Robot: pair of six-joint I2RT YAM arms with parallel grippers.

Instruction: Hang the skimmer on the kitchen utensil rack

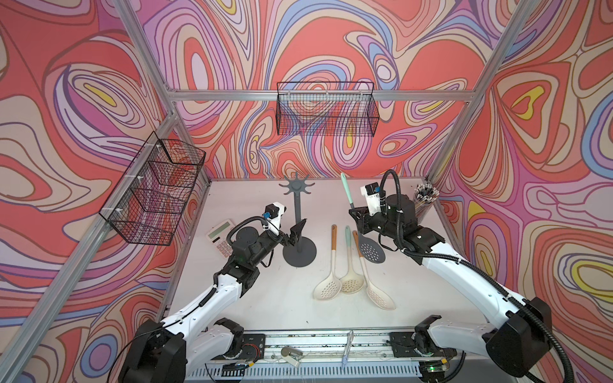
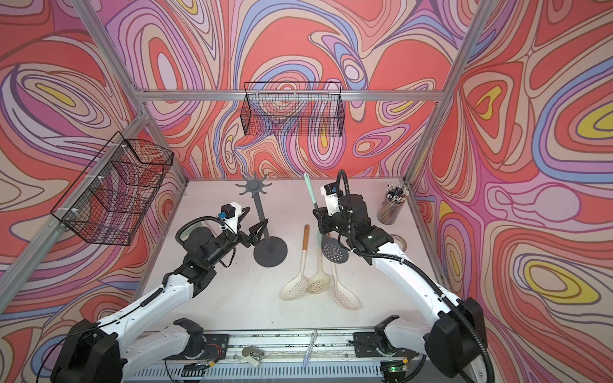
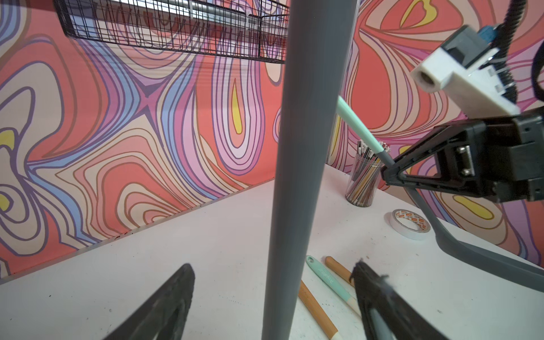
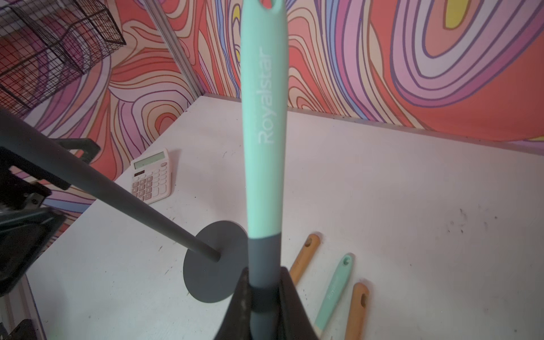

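The skimmer with a mint handle [image 4: 263, 141] and a dark grey perforated head [image 1: 371, 249] is off the table. My right gripper [image 1: 353, 213] is shut on its grey shaft just below the mint part, handle end up. The grey utensil rack [image 1: 297, 217] stands upright, its ring of hooks [image 1: 296, 184] bare on top of the pole. Around the pole [image 3: 300, 187], my left gripper is open, one finger [image 3: 167, 306] to the left and the other [image 3: 385, 308] to the right, with visible gaps on both sides.
Several other spoons and skimmers, among them an orange-handled one [image 1: 327, 287], lie flat right of the rack base [image 1: 305, 256]. A cup of pens [image 2: 392, 207], a tape roll [image 3: 410, 222] and a calculator [image 4: 152, 176] stay toward the edges. Wire baskets [image 1: 327, 115] hang above.
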